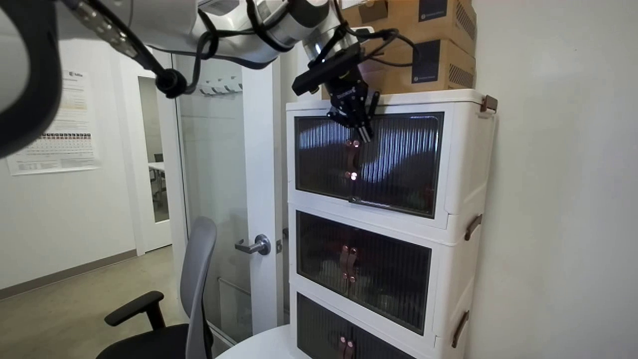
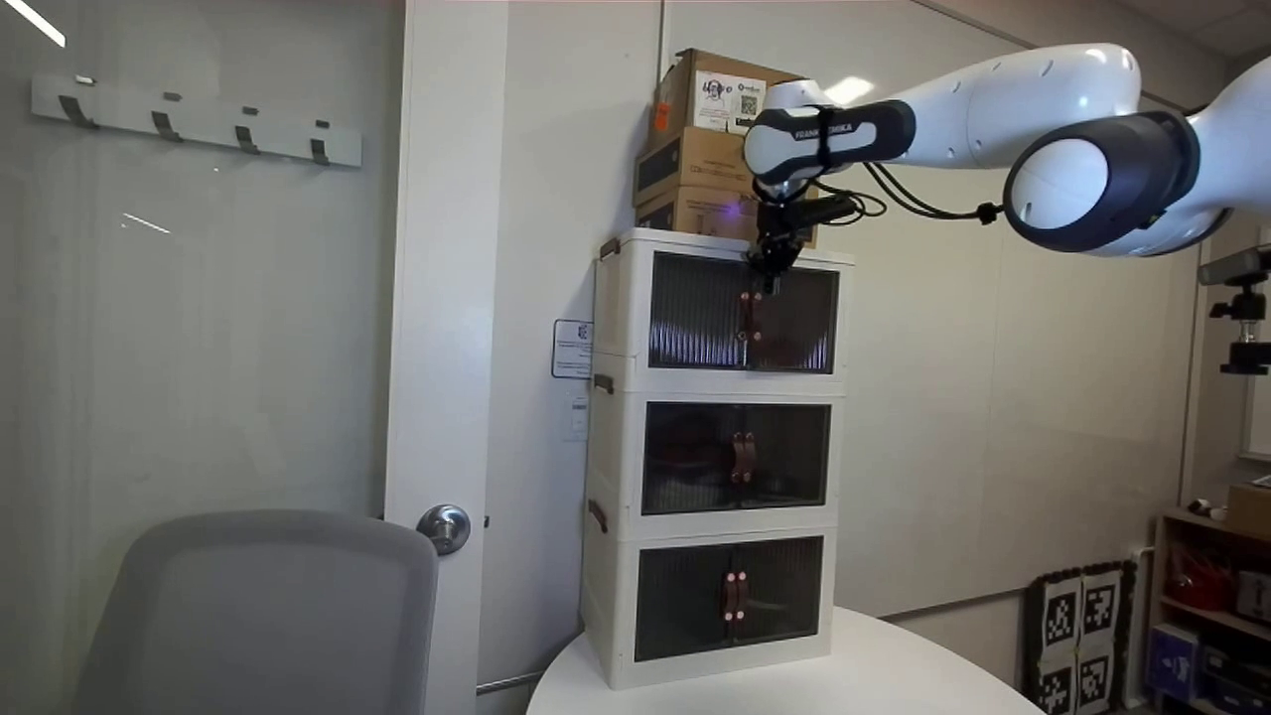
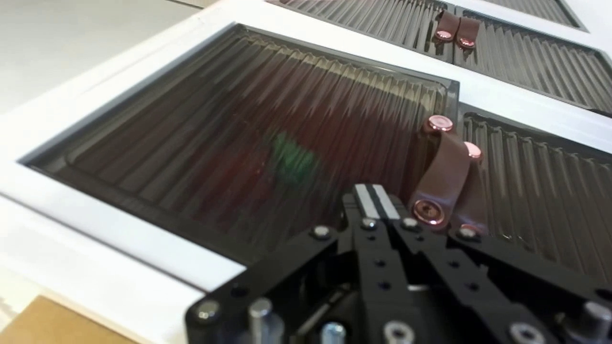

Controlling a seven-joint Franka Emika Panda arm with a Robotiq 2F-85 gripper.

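Observation:
In exterior view 1, my gripper (image 1: 365,132) is tilted in front of the top cabinet's dark ribbed doors, just above the brown strap handles (image 1: 353,160). Its fingertips (image 3: 367,200) are pressed together in the wrist view, with nothing visible between them. They lie over the larger door (image 3: 229,143), close beside that door's copper-studded strap (image 3: 444,172). Whether they touch the door or strap, I cannot tell. That door's inner edge seems to stand slightly proud of its neighbour (image 3: 545,189). Red and green shapes show dimly through the panel. Exterior view 2 shows the gripper (image 2: 770,284) by the same handles.
Two more white cabinet units (image 2: 739,459) stand below the top one, on a round white table (image 2: 917,667). Cardboard boxes (image 2: 703,155) sit on top, close behind the arm. A grey chair (image 1: 197,269) and a glass door (image 1: 218,179) are to the left in exterior view 1.

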